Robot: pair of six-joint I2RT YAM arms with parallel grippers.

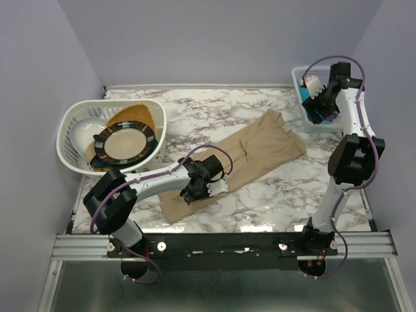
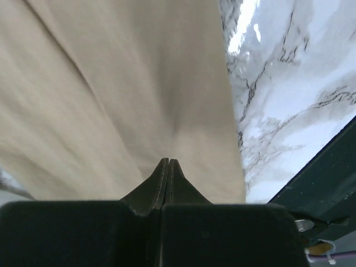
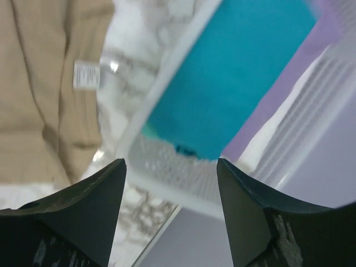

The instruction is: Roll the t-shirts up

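A tan t-shirt (image 1: pixel 260 149), folded into a long strip, lies diagonally on the marble table. Its white label (image 3: pixel 87 75) shows at the far right end. Over the strip's near left end, my left gripper is shut, and nothing shows between its fingertips; whether it touches the cloth cannot be told. My right gripper stands open and empty above the left side of the right-hand basket (image 1: pixel 311 125), clear of the shirt. In that basket lie a teal cloth (image 3: pixel 228 72) and a purple cloth (image 3: pixel 272 105), rolled or folded.
On the left, a white basket (image 1: pixel 65 140) holds plates and bowls, close to my left arm. Bare marble (image 1: pixel 195 110) lies behind the shirt, with more in front of it. Grey walls stand at the back and sides.
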